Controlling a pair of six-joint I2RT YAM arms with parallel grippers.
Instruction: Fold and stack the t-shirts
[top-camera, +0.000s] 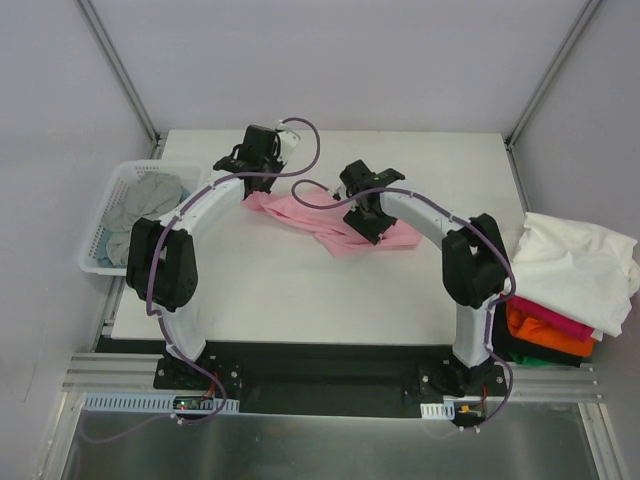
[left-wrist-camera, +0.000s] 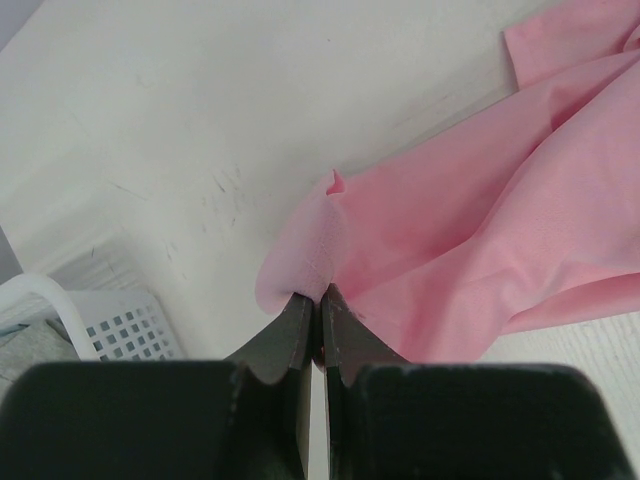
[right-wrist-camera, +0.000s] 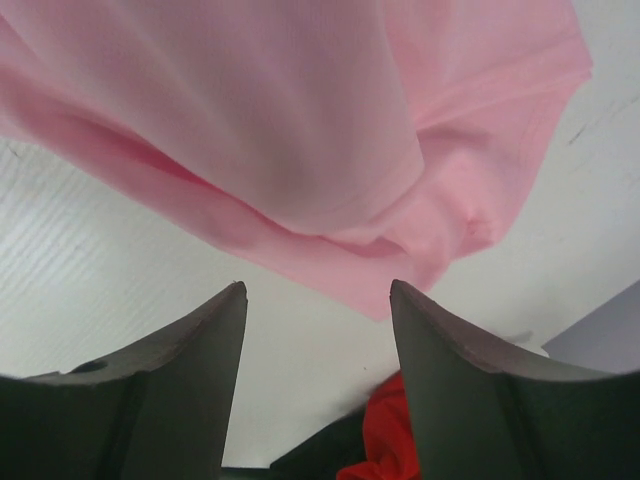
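Note:
A pink t-shirt (top-camera: 340, 221) lies crumpled across the middle of the white table. In the left wrist view, my left gripper is shut on a gathered corner of the pink t-shirt (left-wrist-camera: 430, 230), which is raised off the table. My right gripper (top-camera: 372, 238) is over the shirt's right half. In the right wrist view its fingers stand apart, and the right gripper has nothing between them; the shirt (right-wrist-camera: 270, 120) spreads beyond the fingertips.
A white basket (top-camera: 90, 262) with grey cloth (top-camera: 152, 198) stands left of the table. At the right is a pile with a white cloth (top-camera: 575, 265) above an orange cloth (top-camera: 550, 335). The table's front is clear.

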